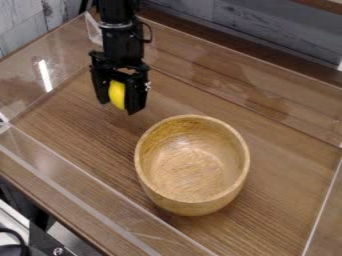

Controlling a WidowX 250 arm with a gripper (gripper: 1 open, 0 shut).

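Observation:
My black gripper (119, 95) reaches down from the top left of the camera view, its fingers around a yellow object (118, 93) low over the wooden table. Whether it grips the object firmly or only surrounds it is hard to tell. To the lower right of it a tan bowl (191, 160) sits on the table, empty.
The wooden table (261, 110) has free room to the right of the gripper and around the bowl. Clear plastic edges show at the left, and black cables (11, 240) at the bottom left corner.

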